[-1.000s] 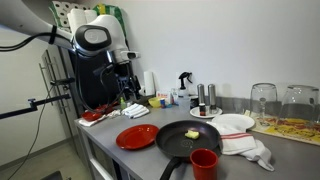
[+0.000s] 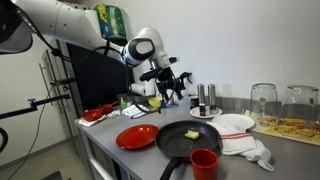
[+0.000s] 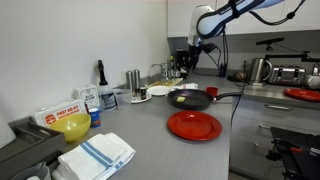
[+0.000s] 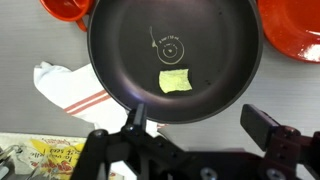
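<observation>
A black frying pan (image 4: 214,84) lies on the grey counter, and a small yellow-green piece (image 4: 174,80) rests on its inner base. My gripper is open above the pan's edge, its two dark fingers wide apart with nothing between them in the wrist view. From the first exterior view, the gripper (image 2: 169,84) hangs well above the counter, behind and left of the pan (image 2: 188,137). The second exterior view has the small piece (image 3: 181,99) inside the pan too.
A red plate (image 2: 137,137) sits left of the pan and a red mug (image 2: 204,164) in front of it. A white towel with stripes (image 4: 80,93) and a white plate (image 2: 233,122) are close by. Glass jars (image 2: 299,105) stand at the back right.
The arm has swung rightward in the first exterior view, from over the counter's left part toward the pan. Pan, small piece and plates stay where they were.
</observation>
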